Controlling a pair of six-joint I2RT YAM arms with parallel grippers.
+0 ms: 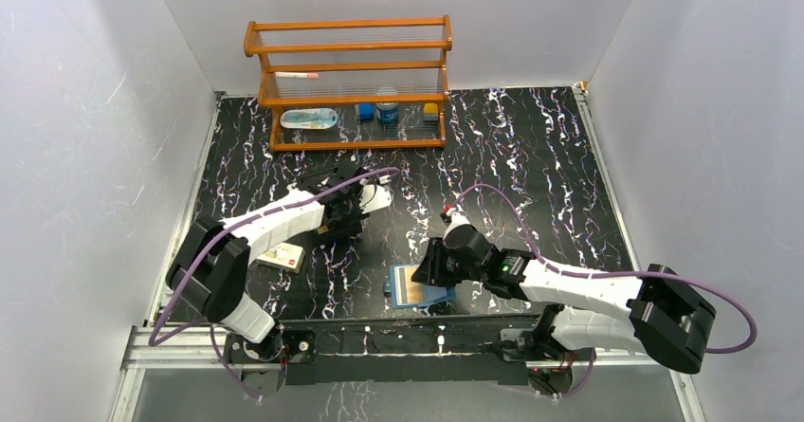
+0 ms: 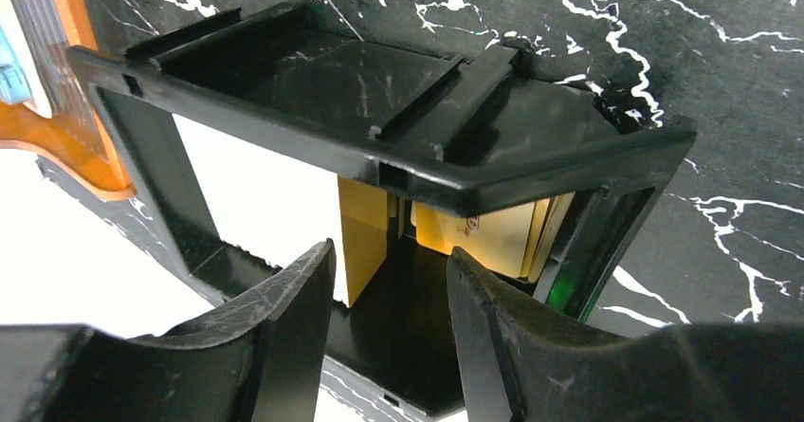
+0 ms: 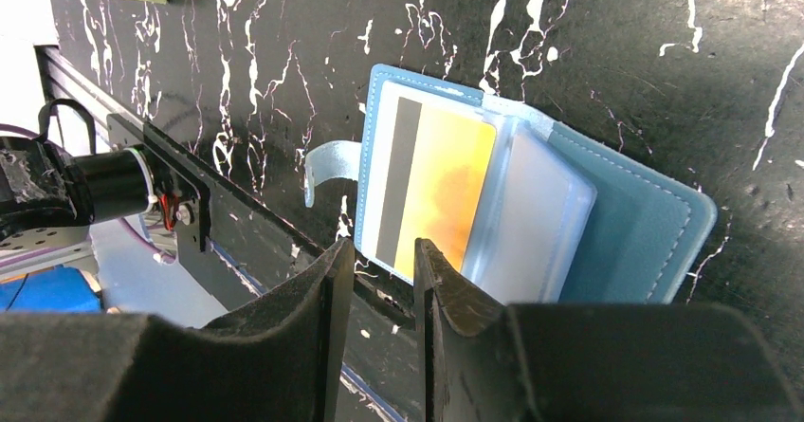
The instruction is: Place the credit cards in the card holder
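Observation:
In the left wrist view a black two-bay rack lies under my left gripper. One bay holds a white-faced block of cards; the other holds yellowish cards. My left gripper's fingers are apart over the rack, with no card seen gripped. The blue card holder lies opened out near the table's front edge. A white and yellow card with a dark stripe sits face up on its left side, and a pale flap stands partly raised. Above the holder's near edge, my right gripper is partly open and empty.
At the back stands a wooden shelf with several small items. A pale box lies by the left forearm. The table's back right is clear.

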